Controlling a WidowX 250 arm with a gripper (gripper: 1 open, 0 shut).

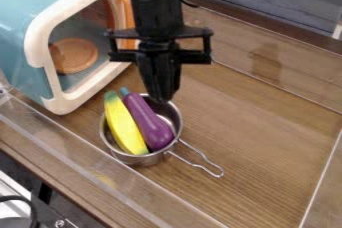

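A steel pot (175, 148) with a long wire handle holds a yellow banana (124, 125) and a purple eggplant (148, 122). My black gripper (163, 90) points down just above the back rim of the pot, its fingers shut with nothing visible between them.
A light-blue toy microwave (27, 37) with an open front and an orange disc inside (74, 56) stands at the upper left. The wooden counter (267, 142) is bare to the right, bounded by a wall at the back.
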